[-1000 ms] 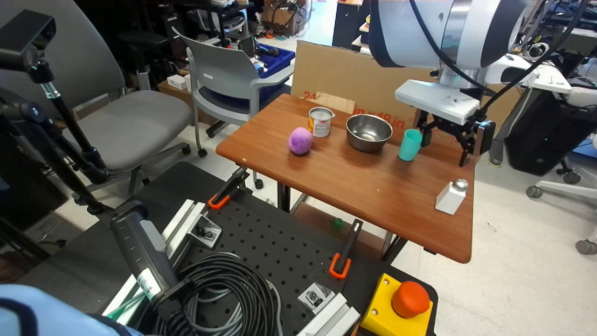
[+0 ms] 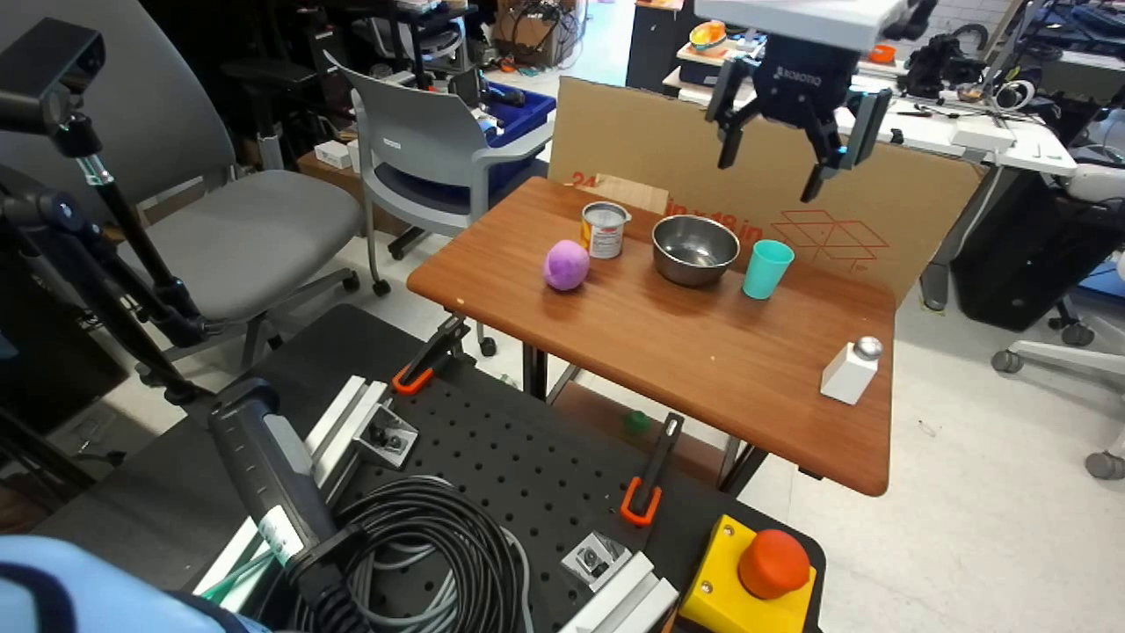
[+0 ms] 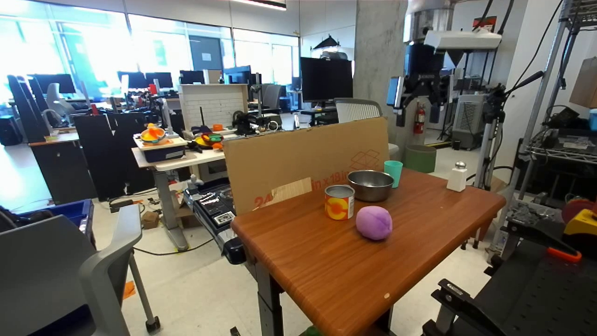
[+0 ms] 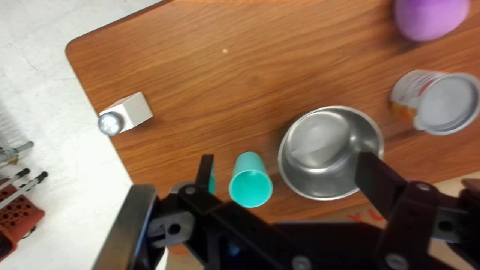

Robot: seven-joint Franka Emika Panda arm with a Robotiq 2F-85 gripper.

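High above the far side of the table, my gripper stands open, its fingers wide apart and empty. From the wrist, a teal cup shows below, between the fingers in the picture but well beneath them. On the table a metal bowl is beside that cup, a small gap or light touch between them. A purple ball-like object and an open-looking can with a yellow-orange label are on the bowl's other side. The white shaker with its metal top stands alone near the table's right edge.
The brown table is bare through its middle and front. A cardboard sheet stands upright along its back edge. In front is a black perforated bench with clamps, cables and a red-topped yellow button box.
My gripper has risen far above the table and shifted left, away from beside the teal cup. The cup sits slightly farther back and left than before. Other tabletop things look unmoved.
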